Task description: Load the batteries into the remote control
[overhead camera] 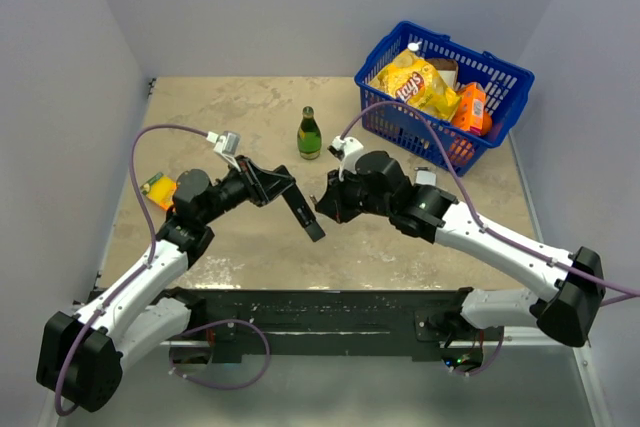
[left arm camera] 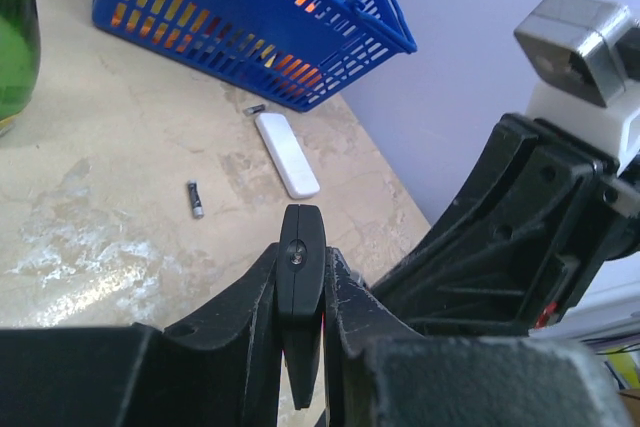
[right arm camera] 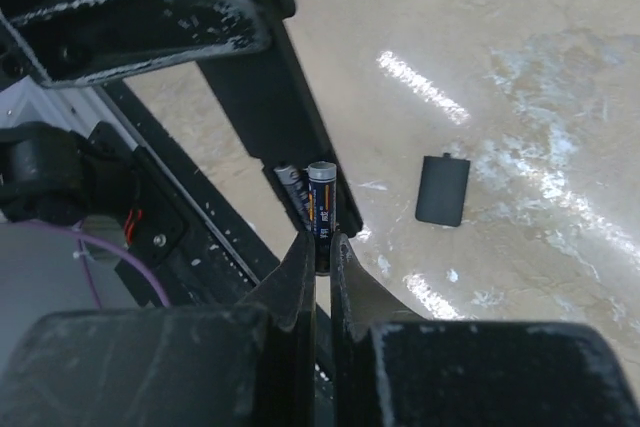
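Observation:
My left gripper (overhead camera: 276, 181) is shut on the black remote control (overhead camera: 298, 209), whose open battery compartment shows a battery (right arm camera: 290, 187) inside in the right wrist view. My right gripper (overhead camera: 322, 203) is shut on a second battery (right arm camera: 322, 209), held upright in that view just in front of the compartment; whether they touch I cannot tell. The battery cover (right arm camera: 441, 190) lies on the table (right arm camera: 520, 267). In the left wrist view another battery (left arm camera: 195, 199) lies on the table.
A blue basket (overhead camera: 490, 77) of snacks fills the back right. A green bottle (overhead camera: 309, 137) stands at the back middle. A white object (left arm camera: 285, 152) and a small item (left arm camera: 253, 109) lie by the basket. Yellow packaging (overhead camera: 160, 190) sits at the left.

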